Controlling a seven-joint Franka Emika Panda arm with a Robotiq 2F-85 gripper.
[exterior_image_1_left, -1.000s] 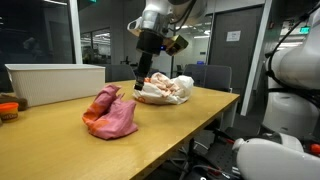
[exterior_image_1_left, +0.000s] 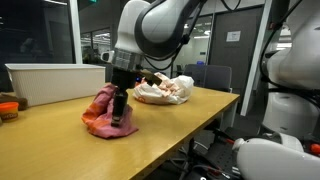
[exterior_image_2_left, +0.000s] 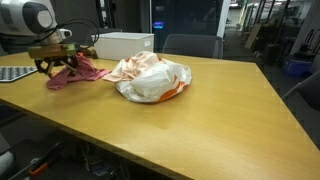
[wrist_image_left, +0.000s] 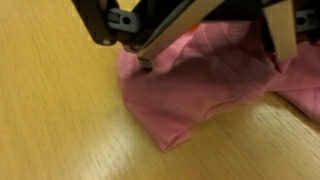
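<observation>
A crumpled pink cloth (exterior_image_1_left: 103, 122) lies on the wooden table, heaped at its back end. My gripper (exterior_image_1_left: 112, 104) is down over the cloth, its fingertips at or just above the fabric; actual contact is hard to judge. In the wrist view the cloth (wrist_image_left: 205, 85) spreads beneath the open fingers, and one fingertip (wrist_image_left: 147, 60) shows by the cloth's near edge. In the far left of exterior view 2, the arm stands over the same cloth (exterior_image_2_left: 82, 73).
A white plastic bag (exterior_image_2_left: 155, 82) with pale pink cloth (exterior_image_2_left: 128, 68) sits farther along the table. A white box (exterior_image_2_left: 124, 45) stands behind. An orange-lidded tub (exterior_image_1_left: 9, 105) is at the left. Most of the table (exterior_image_2_left: 230, 110) is bare.
The gripper has moved left and down, from above the table right of the pink cloth to over it. The cloth lies much as before.
</observation>
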